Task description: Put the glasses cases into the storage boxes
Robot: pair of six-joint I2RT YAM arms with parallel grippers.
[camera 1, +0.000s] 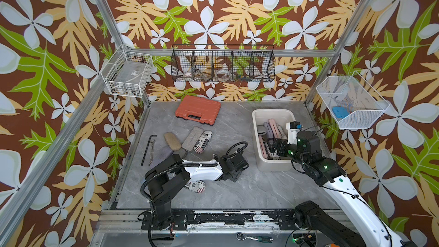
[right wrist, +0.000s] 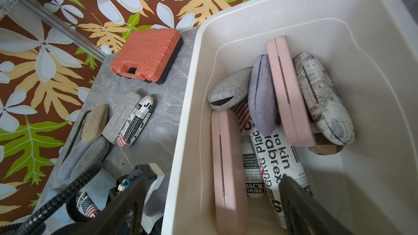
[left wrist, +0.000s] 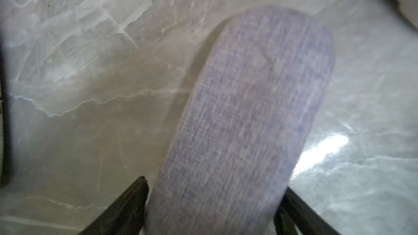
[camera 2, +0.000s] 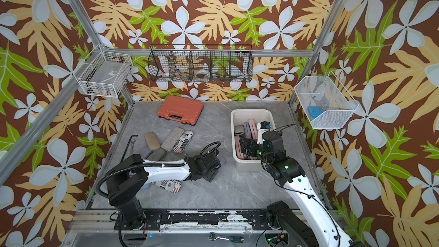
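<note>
A lavender fabric glasses case (left wrist: 243, 113) lies on the grey table under my left gripper (camera 1: 234, 173), whose fingers are around its near end, part open; whether they grip it is unclear. More cases, including a tan one (camera 1: 172, 139), a grey one (camera 1: 192, 137) and a newsprint one (camera 1: 203, 141), lie at the left of the table. The white storage box (right wrist: 383, 26) holds several cases, among them pink (right wrist: 289, 91), lavender (right wrist: 261, 91) and newsprint (right wrist: 274, 161) ones. My right gripper (camera 1: 279, 146) stands open over the box, nothing held.
An orange toolbox (camera 1: 197, 108) sits at the back, tools (camera 1: 148, 148) at the left edge. Wire baskets (camera 1: 221, 66) hang on the rear and side frames. The table's front right (camera 1: 301, 192) is clear.
</note>
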